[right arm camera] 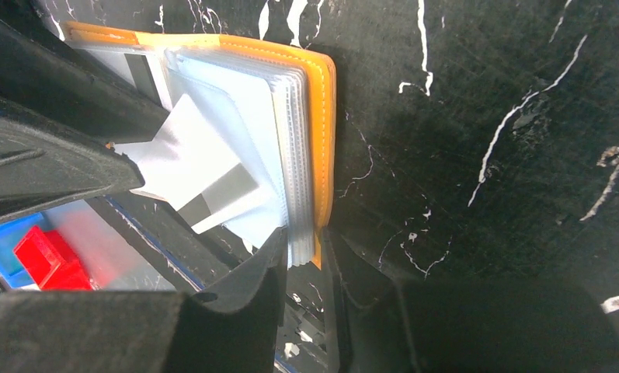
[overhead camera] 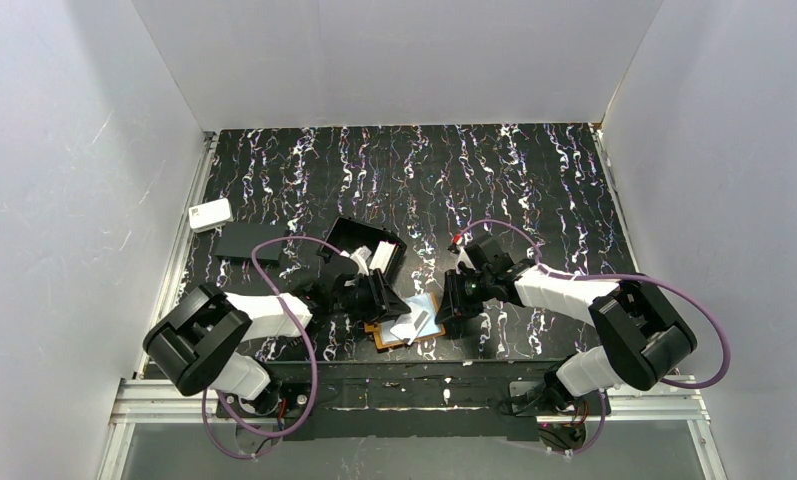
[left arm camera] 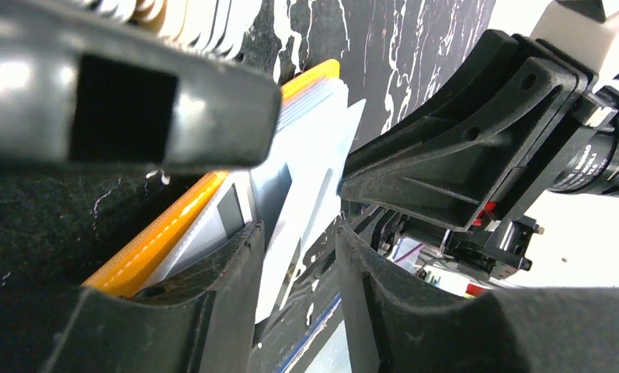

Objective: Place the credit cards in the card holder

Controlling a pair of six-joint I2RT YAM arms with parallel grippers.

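Note:
The card holder (overhead camera: 438,316) lies open near the table's front edge, orange-rimmed with clear pages. Its orange cover (right arm camera: 321,132) and page edges sit between the fingertips of my right gripper, which is shut on them. A white card with a grey stripe (right arm camera: 193,159) rests askew across the pages. My left gripper is over the holder's left part, fingers partly open. The white card (left arm camera: 310,179) shows in the gap between its fingers; whether both touch it is unclear. In the top view, the left gripper (overhead camera: 394,305) covers the holder's left side.
Behind the holder stands a black box (overhead camera: 359,232) holding a row of cards (overhead camera: 382,257). A dark flat block (overhead camera: 251,242) and a white box (overhead camera: 210,215) lie at the left. The table's back and right are clear. Both grippers are close together.

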